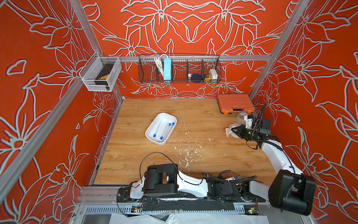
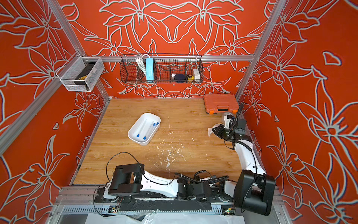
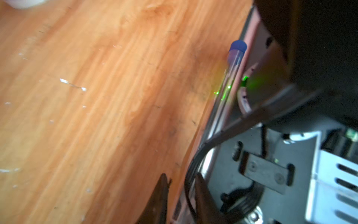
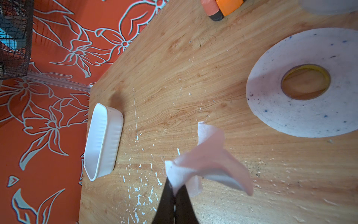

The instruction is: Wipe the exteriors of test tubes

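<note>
In the left wrist view, a clear test tube (image 3: 232,63) with a blue cap runs along the table's front edge. My left gripper is low at that edge, a black cable crossing by its fingers; what is between them is unclear. My right gripper is shut on a white cloth (image 4: 212,160) at the table's right, beside a flat white roll (image 4: 268,104). A white tray (image 1: 149,134) with several blue-capped tubes sits left of centre.
An orange case (image 1: 235,100) lies at the back right. A wire basket (image 1: 179,76) hangs on the back wall. The table middle is clear apart from white flecks. The left arm lies across the front edge.
</note>
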